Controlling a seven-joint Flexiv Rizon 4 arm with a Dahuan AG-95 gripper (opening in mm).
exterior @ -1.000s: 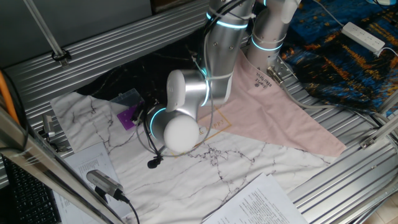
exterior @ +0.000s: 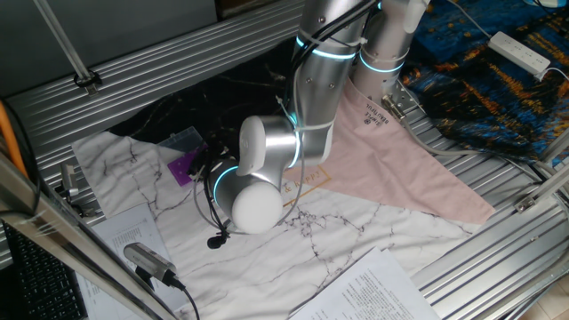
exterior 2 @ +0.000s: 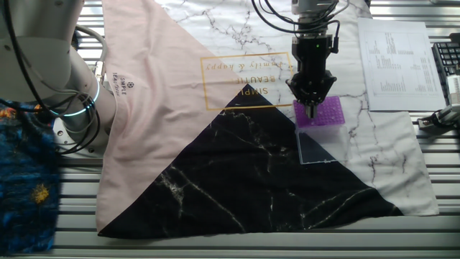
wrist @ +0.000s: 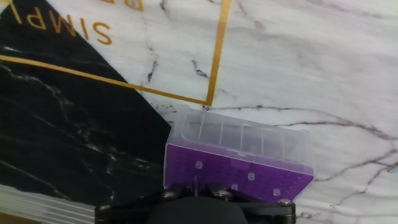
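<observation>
A purple rack (wrist: 239,168) with rows of small holes carries several small clear tubes (wrist: 251,177). Its clear hinged lid (wrist: 249,138) lies open on the near side in exterior view 2. From exterior view 2, the purple rack (exterior 2: 320,114) and the clear lid (exterior 2: 321,146) lie across the cloth's white and black areas. My gripper (exterior 2: 311,111) points down over the rack's left part, its fingers drawn together. Along the wrist view's lower edge, the gripper overlaps the rack's near edge. Nothing shows between the fingertips, and their exact height above the rack is unclear.
The marble-and-pink cloth (exterior 2: 165,93) covers most of the table, with free room left of the rack. Paper sheets (exterior 2: 399,68) lie at the right. In exterior view 1, a small grey device (exterior: 149,260) with a cable stands near a metal post (exterior: 67,236).
Over the last second the arm's wrist has shifted slightly toward the bottom of exterior view 1. The rack has not moved.
</observation>
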